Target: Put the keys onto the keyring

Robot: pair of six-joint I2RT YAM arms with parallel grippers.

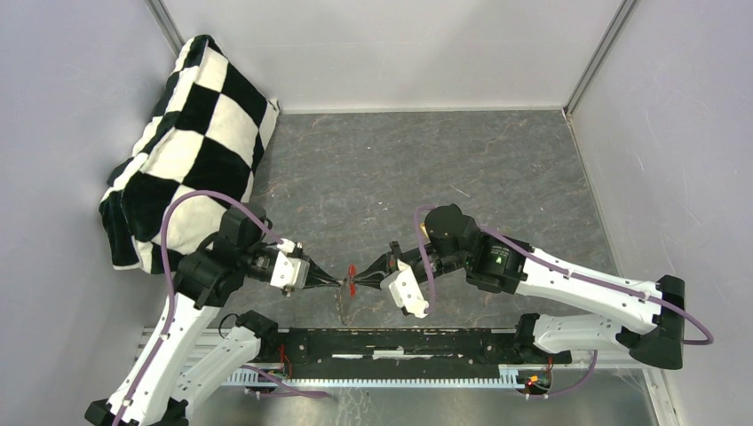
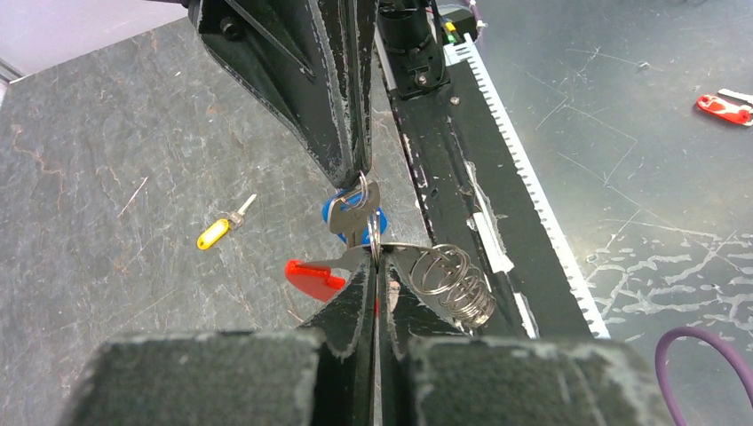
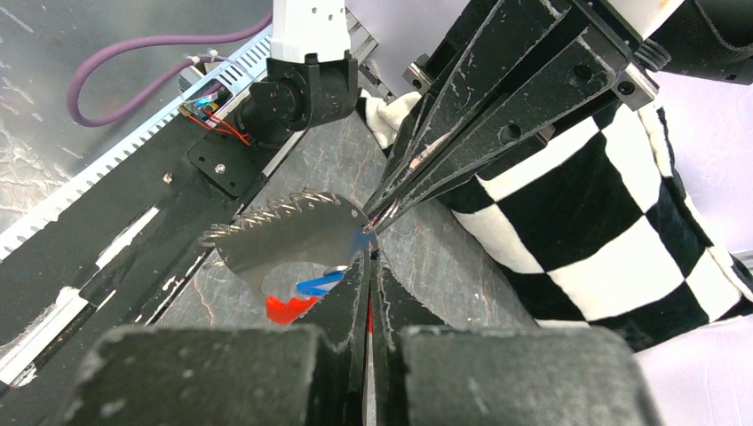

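Near the front of the worktop my two grippers meet tip to tip. My left gripper is shut on a thin wire keyring [image 2: 374, 238]. By it hang a curved metal piece [image 3: 302, 232], a wire coil [image 2: 455, 280] and a red part [image 2: 311, 280]. A silver key [image 2: 350, 215] with a blue tag [image 2: 328, 210] hangs from a small ring at the tip of my right gripper, which looks shut on that ring. In the right wrist view the blue tag [image 3: 320, 283] lies behind the metal piece. Whether the rings are linked is unclear.
A loose key with a yellow tag [image 2: 213, 233] lies on the grey worktop [image 1: 417, 160]. At the back left stands a black-and-white checkered cushion [image 1: 191, 146]. A black rail [image 1: 391, 355] runs along the front. The far worktop is otherwise clear.
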